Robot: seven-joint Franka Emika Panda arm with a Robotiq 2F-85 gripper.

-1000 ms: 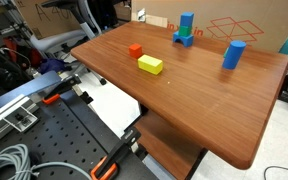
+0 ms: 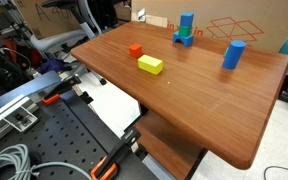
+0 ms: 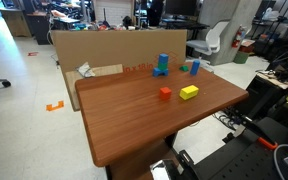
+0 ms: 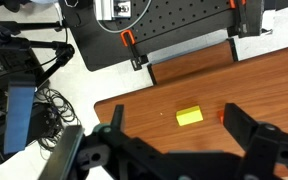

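On the brown table [image 2: 199, 95] are a red cube [image 2: 135, 50] and, a little nearer the middle, a yellow block [image 2: 150, 64]. Farther back, a green piece [image 2: 185, 31] sits between a blue piece on top [image 2: 187, 19] and a blue base [image 2: 182, 41]. A separate blue cylinder [image 2: 233, 54] stands upright to the right of this stack. The wrist view looks down on the yellow block [image 4: 189, 115] and the red cube [image 4: 222, 116]. At that view's lower edge, my gripper is open, its dark fingers wide apart, not visibly holding anything.
A tan panel [image 3: 109, 50] stands along the table's back edge. The dark robot bench [image 2: 59, 135] lies beside the table across a gap. Much of the table's right half is bare in the first exterior view. Loose cables [image 4: 54, 115] lie on the floor.
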